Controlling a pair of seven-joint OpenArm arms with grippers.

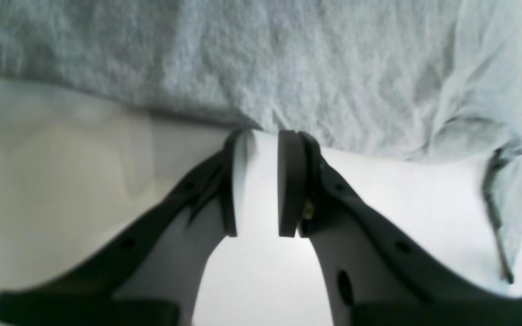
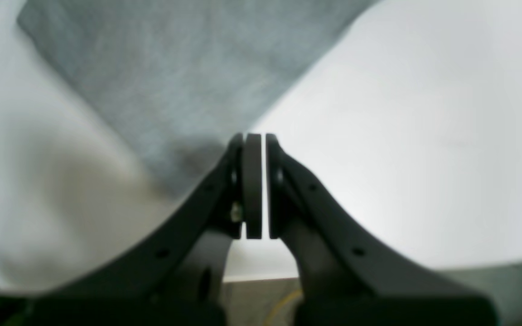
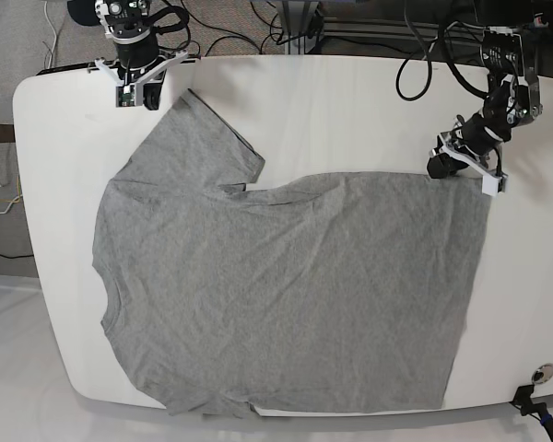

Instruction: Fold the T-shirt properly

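A grey t-shirt (image 3: 295,285) lies spread on the white table, with a folded-looking sleeve (image 3: 189,147) reaching up at the far left. My left gripper (image 3: 441,168) is at the shirt's upper edge near its right corner. In the left wrist view, that gripper is shut to a narrow gap with white table showing between its fingers; the shirt's edge (image 1: 319,70) lies just beyond the tips. My right gripper (image 3: 152,96), shut and empty, is left of the sleeve's tip. The right wrist view, blurred, shows the sleeve (image 2: 150,81) beyond and left of the fingers.
Bare white table (image 3: 350,106) separates the two arms behind the shirt. The shirt's lower edge reaches the table's front edge. Cables (image 3: 424,55) hang by the left arm, and a small clamp-like fixture (image 3: 535,396) is at the front right corner.
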